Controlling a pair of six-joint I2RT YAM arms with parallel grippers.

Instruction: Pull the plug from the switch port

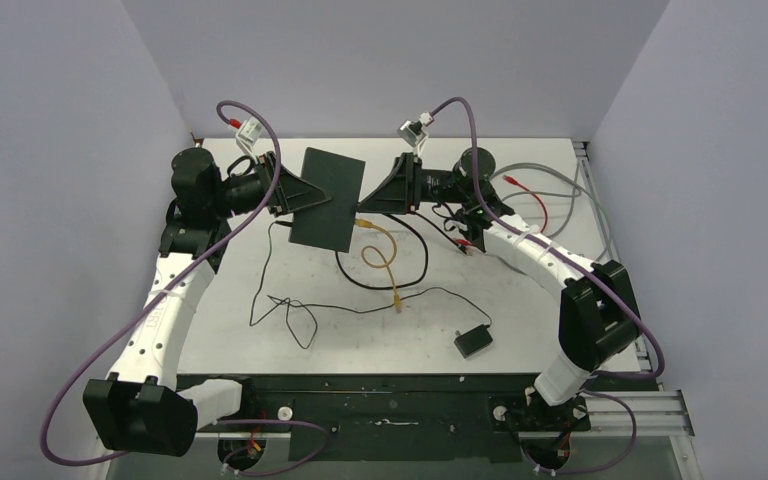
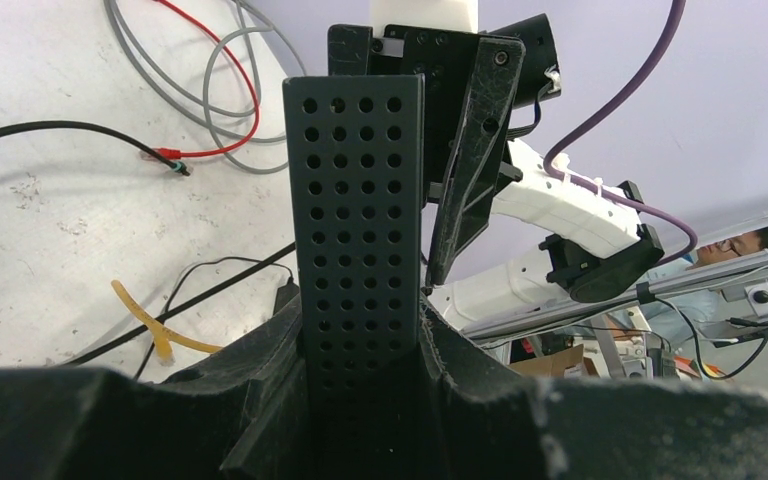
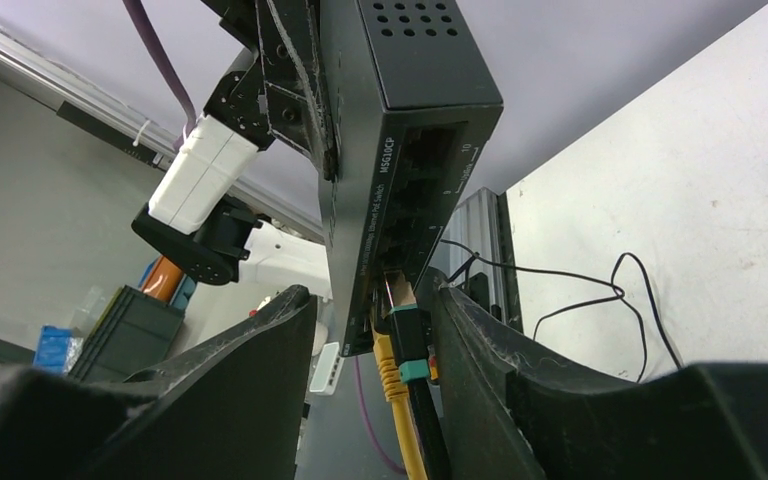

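Note:
The dark network switch (image 1: 329, 200) is held up on edge above the table by my left gripper, shut on its narrow perforated body. In the right wrist view its port face (image 3: 415, 200) is toward me. A black cable's plug with teal bands (image 3: 407, 325) sits at a low port. Right beside it a yellow cable (image 3: 390, 375) runs into the switch. My right gripper has its fingers apart around both cables; the right finger (image 3: 470, 350) is close to the black plug, while a gap shows on the left.
On the white table lie a power adapter (image 1: 473, 341) with its thin black lead, the yellow cable's loose end (image 1: 397, 303) and a thick black cable loop (image 1: 427, 262). Red (image 1: 531, 191) and grey (image 1: 600, 205) cables lie at the right. The front of the table is mostly clear.

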